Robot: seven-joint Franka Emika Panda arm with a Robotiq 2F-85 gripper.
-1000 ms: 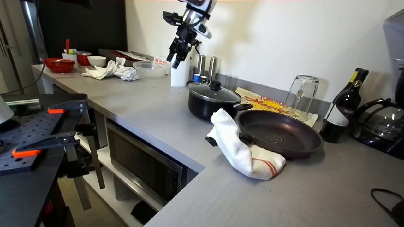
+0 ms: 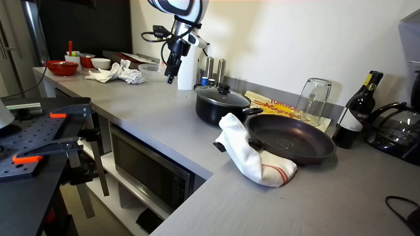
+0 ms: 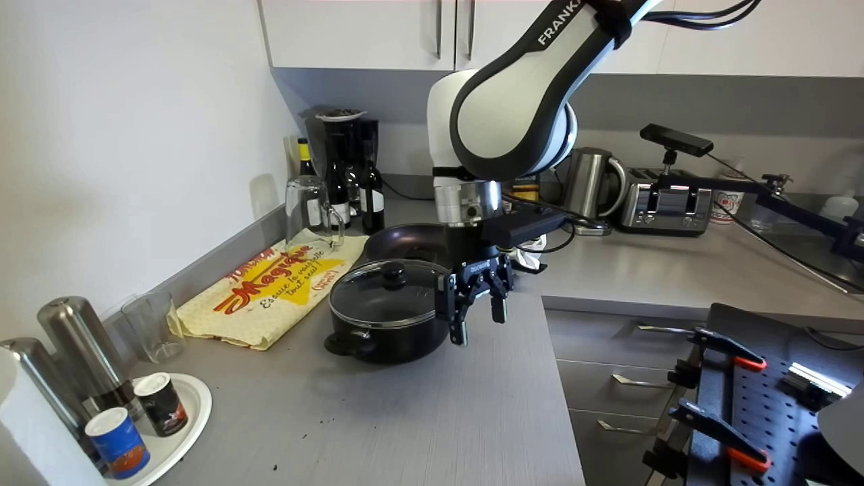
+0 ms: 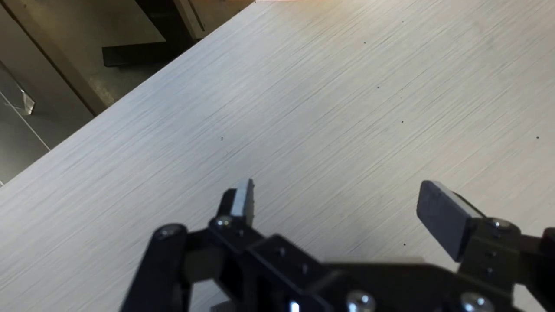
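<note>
My gripper is open over bare grey counter in the wrist view, with nothing between its separated fingers. Exterior view 1 has the gripper (image 2: 173,72) above the counter, left of a black pot with a glass lid (image 2: 223,103). From the opposite side, the gripper (image 3: 478,320) overlaps the right edge of the pot (image 3: 389,324) in the picture. A dark frying pan (image 2: 291,137) sits beside the pot. Over the pan's handle lies a white towel with red stripes (image 2: 256,157).
A yellow printed cloth (image 3: 271,287) lies along the wall, bearing a glass mug (image 3: 308,214). Steel mills (image 3: 89,348) and small shakers stand on a white plate (image 3: 194,405). Bowls and crumpled white cloths (image 2: 118,72) occupy the counter's far end. Bare counter (image 3: 389,429) spreads before the pot.
In exterior view 1 my gripper has moved left and lower, away from in front of the paper towel roll. The pot, pan and towel have not moved.
</note>
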